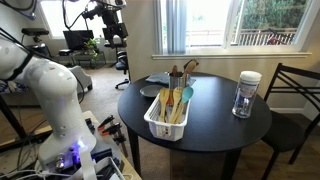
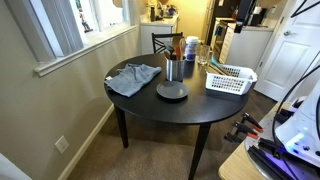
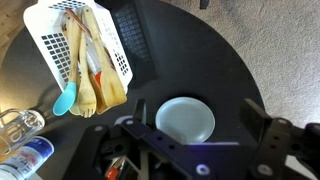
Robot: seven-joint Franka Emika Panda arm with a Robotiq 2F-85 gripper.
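Observation:
In the wrist view, my gripper stands open, its fingers wide apart with nothing between them. Below it on the black table lies a round grey plate (image 3: 185,122), seen also in exterior view 2 (image 2: 172,90). Beside the plate is a white basket (image 3: 126,72) holding wooden utensils (image 3: 86,95) and a teal spoon (image 3: 65,99). From exterior view 1, the gripper (image 1: 117,41) hangs high at the left, well above the table and away from the basket (image 1: 157,129).
A metal holder (image 2: 174,71) with utensils stands behind the plate. Blue-grey cloth (image 2: 132,79) lies near the window side. A tall white-lidded container (image 1: 246,95) stands toward the right, by a dark chair (image 1: 297,115). Bare table (image 1: 215,115) lies between basket and container.

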